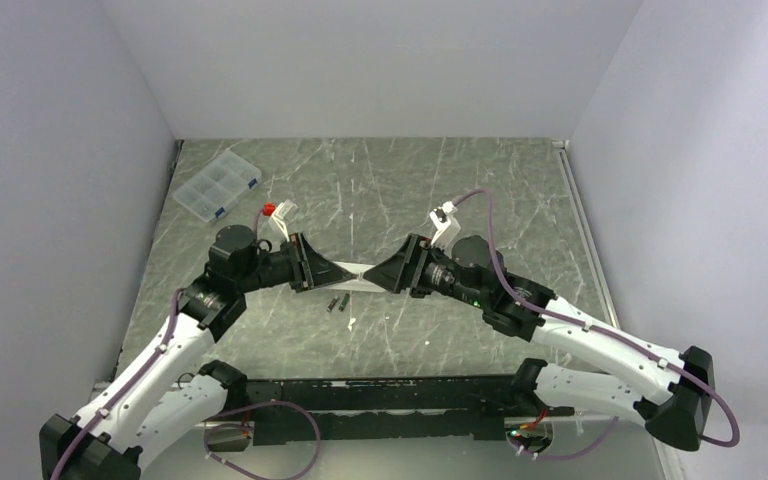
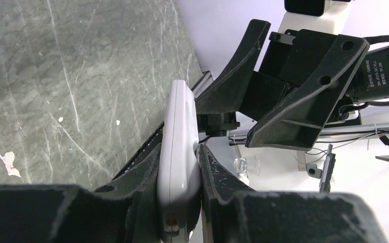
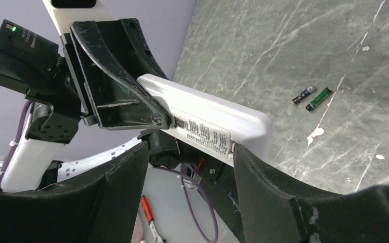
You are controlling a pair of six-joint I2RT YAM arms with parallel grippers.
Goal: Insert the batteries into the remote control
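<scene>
Between the two arms is a white remote (image 1: 360, 285), held by my left gripper (image 1: 350, 275), shut on it; in the left wrist view it stands between the fingers. In the right wrist view the remote's back (image 3: 207, 111) shows a labelled rectangular cover near my right gripper, whose fingers are apart, one at the cover's end. Two batteries, one dark (image 3: 304, 94) and one green (image 3: 319, 98), lie on the table below.
A clear divided plastic box (image 1: 216, 186) lies at the back left. The grey marble table (image 1: 460, 170) is otherwise mostly clear; walls stand at the back and both sides.
</scene>
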